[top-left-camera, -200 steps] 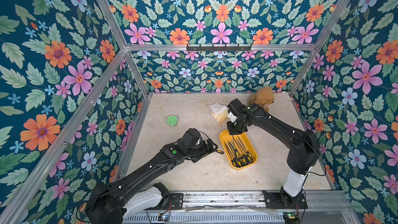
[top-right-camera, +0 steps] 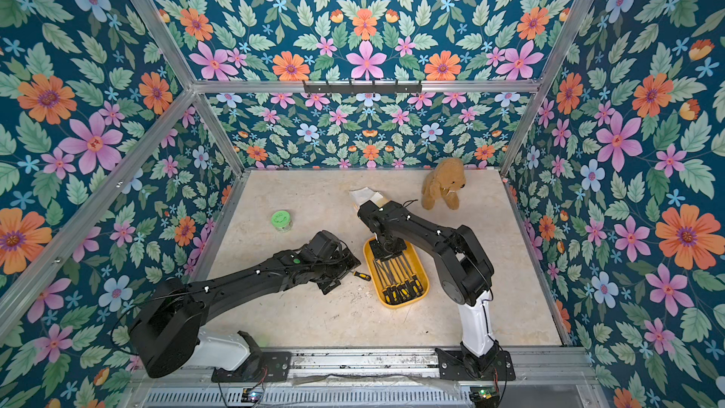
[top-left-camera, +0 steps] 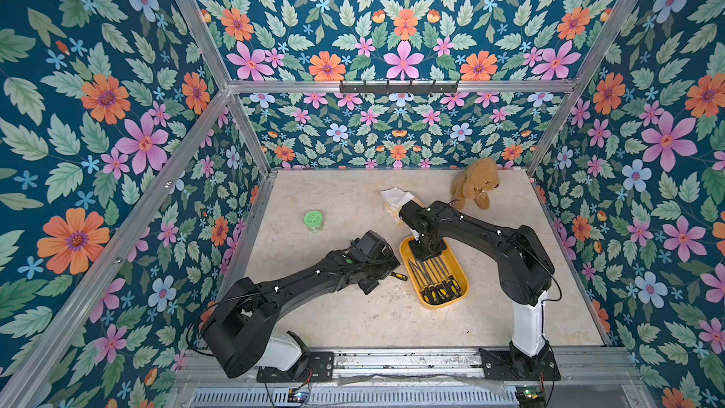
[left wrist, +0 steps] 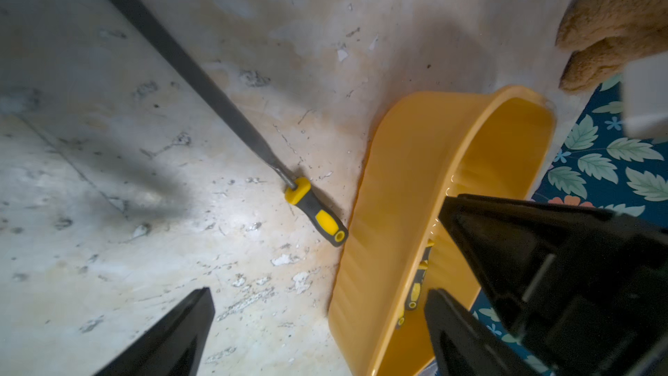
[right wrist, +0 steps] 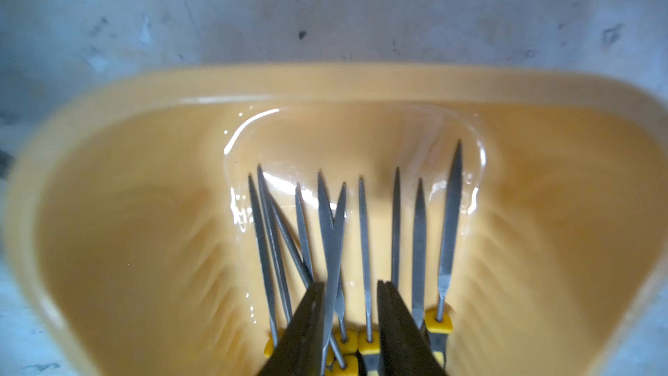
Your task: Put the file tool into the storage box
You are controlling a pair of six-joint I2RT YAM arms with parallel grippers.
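A file tool with a flat dark blade and a black-and-yellow handle lies on the table, its handle end close to the box's outer wall. My left gripper is open above the table beside it, nothing between its fingers. The yellow storage box holds several files lying side by side, handles toward the front. Over the box's far end is my right gripper, its fingers parted. One slanting blade in the box shows by the left finger; whether they touch I cannot tell.
A green-lidded tub stands at the back left. Behind the box are a white-and-yellow packet and a brown plush toy. The table's front and right are clear.
My right gripper has come left and nearer, over the box's far end. The left arm has shifted and its gripper has turned, staying by the loose file's handle.
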